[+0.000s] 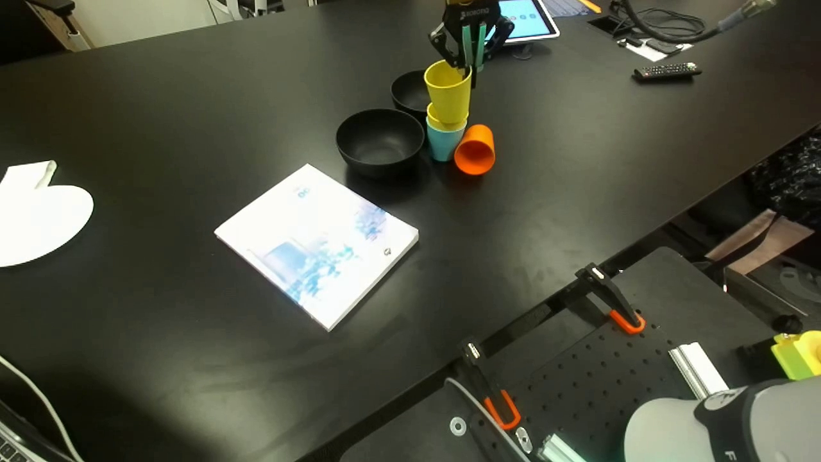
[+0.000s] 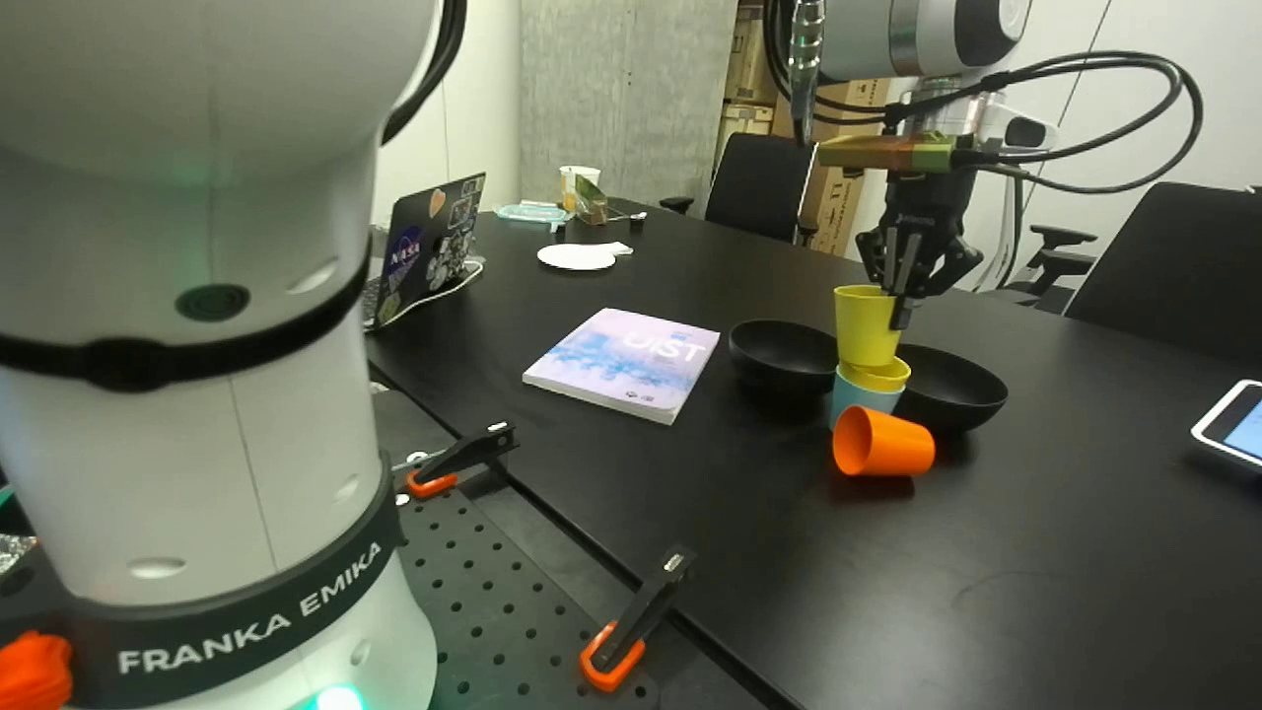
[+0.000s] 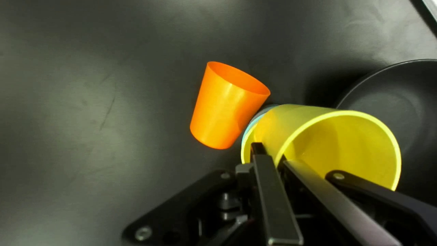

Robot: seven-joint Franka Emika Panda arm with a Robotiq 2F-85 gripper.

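Note:
A yellow cup (image 2: 866,326) hangs mouth-up, pinched at its wall by my shut gripper. One finger is inside the rim and one outside. Directly beneath it, a second yellow cup (image 2: 876,374) is nested in a light blue cup (image 2: 860,400) on the table. The held cup's lower end overlaps the mouth of that stack in both exterior views; how deep it sits cannot be told. An orange cup (image 3: 227,107) lies on its side right by the stack, its opening (image 1: 474,158) facing the near side in exterior view 1.
Two black bowls, a nearer one (image 1: 380,142) and a farther one (image 1: 411,94), stand close to the stack. A white book (image 1: 323,250) lies in front of the nearer bowl and to its left in exterior view 1. A tablet (image 1: 531,19) and a remote (image 1: 666,70) rest farther off. Table around the orange cup's open side is clear.

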